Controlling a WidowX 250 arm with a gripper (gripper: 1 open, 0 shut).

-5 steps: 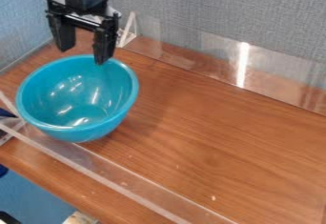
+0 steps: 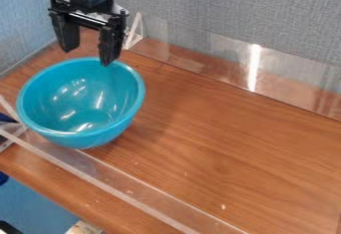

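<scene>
A turquoise plastic bowl sits on the wooden table at the left, and it looks empty. Just above its back rim hangs my black gripper, open, its two fingers apart with nothing visible between them.
The wooden table is clear to the right of the bowl. Clear barriers run along the front left and back edges. Grey padded walls stand behind, and a white object is at the back left corner. A dark blue item lies at the left edge.
</scene>
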